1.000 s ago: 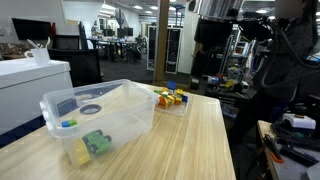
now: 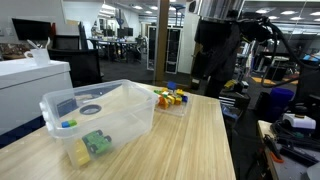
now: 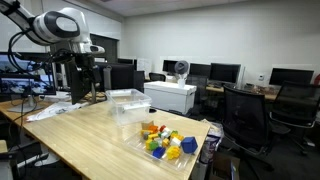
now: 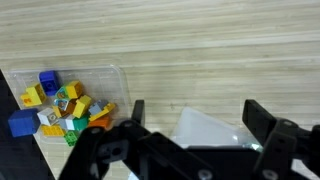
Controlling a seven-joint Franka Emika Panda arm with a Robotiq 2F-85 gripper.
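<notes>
My gripper stands open above the table, its two dark fingers wide apart at the bottom of the wrist view with only bare wood and a clear edge beneath them. In exterior view 1 the gripper (image 2: 212,75) hangs high at the right. A clear plastic bin (image 2: 118,112) sits on the left of the table with a few green, blue and yellow pieces low inside. Farther off, a shallow clear tray (image 4: 112,76) holds many coloured blocks (image 4: 75,108), among them blue, yellow, orange and green ones.
Wide bare stretches of the wooden table (image 3: 95,130) lie in front of the bin and the tray. A white box (image 3: 170,95) stands behind the bin. Office chairs (image 3: 247,115) and desks fill the background.
The arm has moved very slightly in exterior view 1. The bin, the tray and the blocks look the same as before.
</notes>
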